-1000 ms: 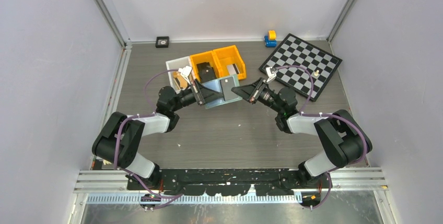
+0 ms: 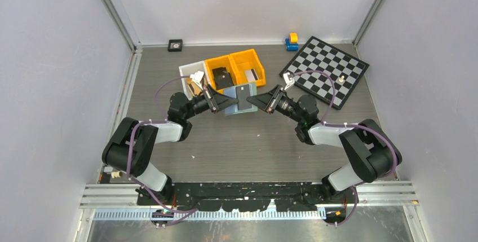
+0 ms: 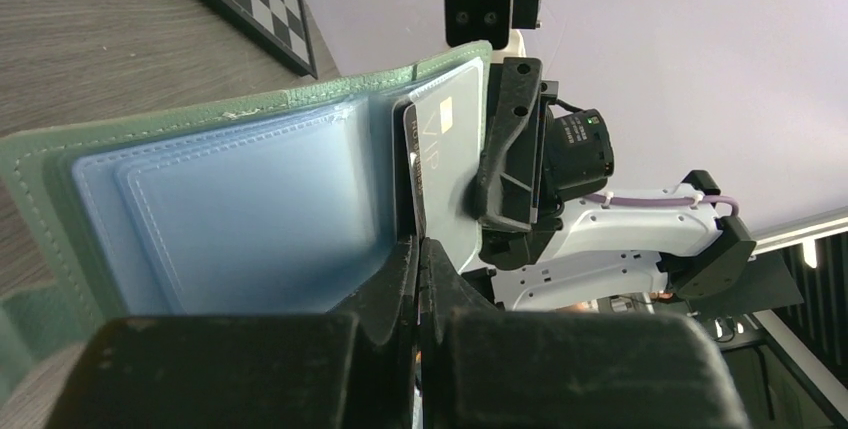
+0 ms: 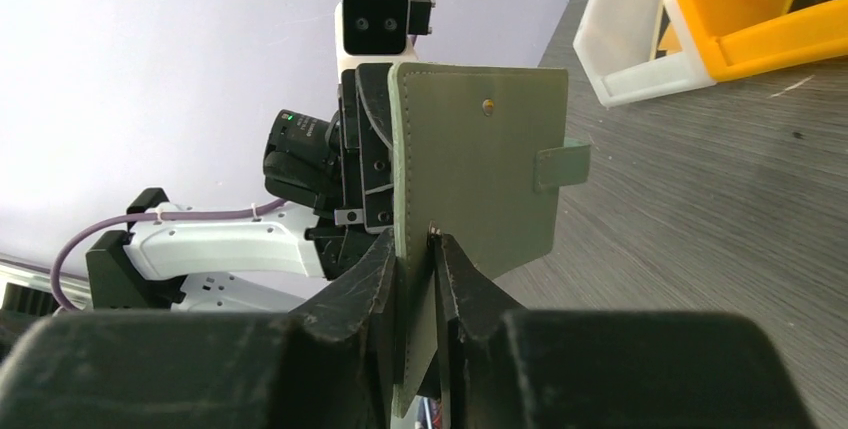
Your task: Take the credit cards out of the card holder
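Observation:
The card holder (image 3: 250,204), green outside with pale blue pockets, is held up open in the air between the two arms. A grey card (image 3: 445,154) marked VIP sits in its far pocket, and the narrow edge of a dark card (image 3: 411,149) stands proud of the pocket. My left gripper is shut with its tips at that dark edge; whether the card is between them does not show clearly. My right gripper straddles the far edge of the holder, one finger each side, and how firmly it bears on it is hidden.
Behind the holder stand a white tray (image 2: 186,78) and a yellow two-compartment box (image 2: 248,55). A chessboard (image 2: 338,64) lies at the back right. The tabletop (image 2: 248,152) in front of the grippers is clear.
The holder has turned slightly and sits a little more upright in the top view. Its card face looks darker. Both arms have shifted only slightly.

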